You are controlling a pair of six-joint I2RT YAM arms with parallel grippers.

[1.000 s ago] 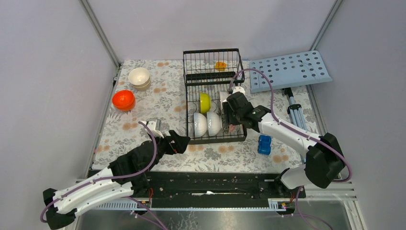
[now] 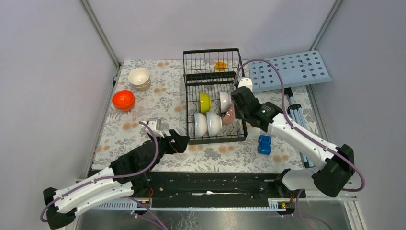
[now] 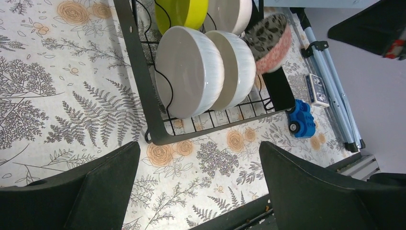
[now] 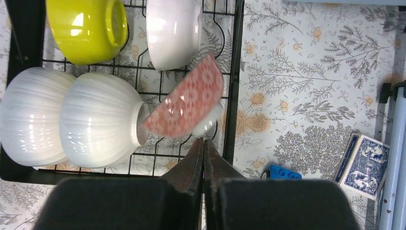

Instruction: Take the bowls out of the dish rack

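Observation:
In the dish rack (image 2: pixel 215 140) stand two white bowls (image 3: pixel 189 72) on edge, side by side, with a yellow-green bowl (image 4: pixel 86 28) and another white bowl (image 4: pixel 173 33) behind them. A pink patterned bowl (image 4: pixel 189 103) leans at a slant at the rack's right side, slightly blurred. Just in front of it, my right gripper is shut with nothing between its fingers; whether the tips touch the bowl I cannot tell. My left gripper stands open and empty in front of the rack's near left corner.
Pale bowls (image 2: pixel 139 77) and red-orange bowls (image 2: pixel 123 99) sit at the back left, with free cloth around them. Right of the rack lie a blue toy car (image 2: pixel 264 144), a card box (image 4: pixel 365 165) and a folded tripod (image 2: pixel 297 115). A perforated panel (image 2: pixel 289 71) fills the back right.
The right gripper has moved a little to the right, uncovering more of the pink bowl, which now shows at a slant. Its fingers have just closed on nothing, missing the pink bowl, which is still in the dish rack. The left arm has stayed still.

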